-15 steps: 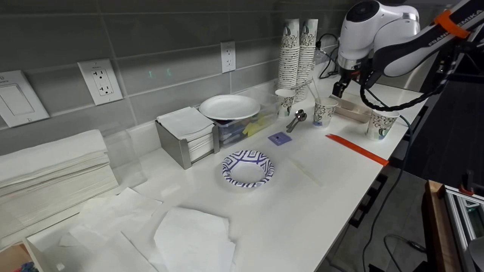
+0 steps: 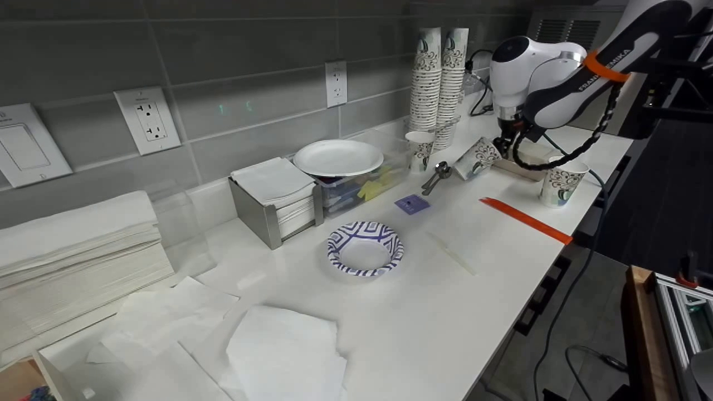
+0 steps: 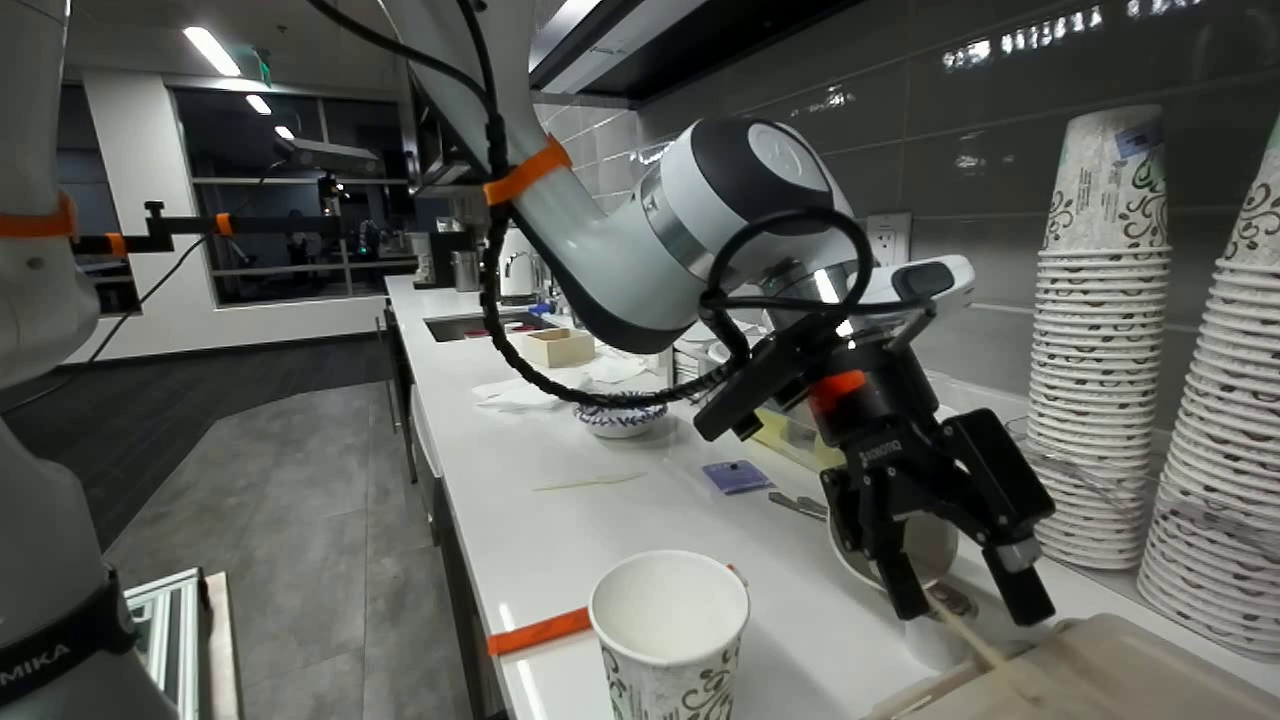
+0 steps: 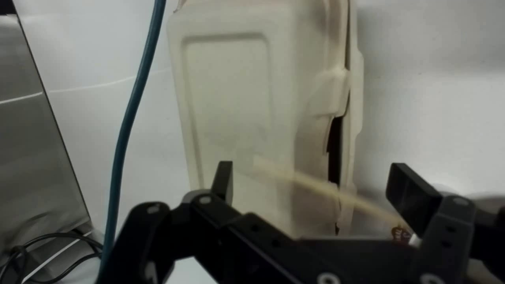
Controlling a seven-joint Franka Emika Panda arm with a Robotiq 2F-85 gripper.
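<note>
My gripper point(image 3: 963, 590) stands open low over the right part of the counter, seen from the side in exterior view 2. A paper cup with a leaf pattern point(image 2: 477, 159) leans over beside the fingers, its mouth toward the gripper; in exterior view 2 the fingers partly hide this cup point(image 3: 927, 546). A thin pale stick point(image 4: 326, 188) lies blurred across the space between the fingers in the wrist view, reaching over a beige lidded container point(image 4: 227, 94). Whether a finger touches the cup or stick, I cannot tell.
An upright cup point(image 2: 563, 184) is near the front edge, by an orange strip point(image 2: 526, 219). Tall cup stacks point(image 2: 428, 87), another cup point(image 2: 419, 150) and spoons point(image 2: 438, 176) are toward the wall. A patterned bowl point(image 2: 365, 248) is mid-counter, with bare counter in front.
The arm has come down and left in exterior view 1. The cup that stood upright with sticks in it is now tilted, and the sticks no longer show above it.
</note>
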